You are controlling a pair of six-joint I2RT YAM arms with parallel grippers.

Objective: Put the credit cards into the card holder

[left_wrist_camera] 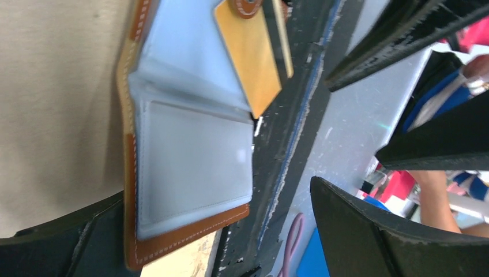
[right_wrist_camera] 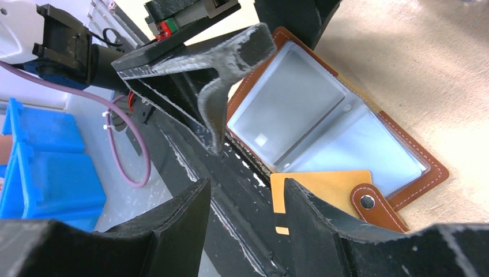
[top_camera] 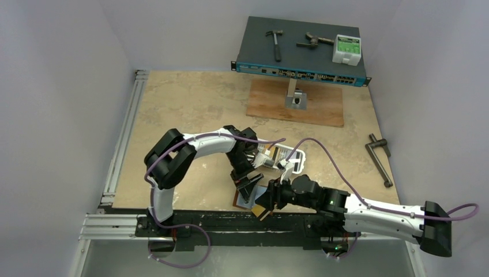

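Observation:
The card holder lies unfolded near the table's front edge, with brown trim, clear pockets and a brown snap tab. A gold credit card with a black stripe lies loose and slanted across the clear sleeves, partly over the holder's front edge. Its tab side overlaps the card. My left gripper stands open at the holder's left end, with a finger on either side of it. My right gripper is open at the card's front side, nothing gripped. In the top view, it hides part of the card.
Just behind the holder, a white tray with cards is partly covered by the arms. Both grippers are close together. A metal tool lies at far right; the rear-left tabletop is clear.

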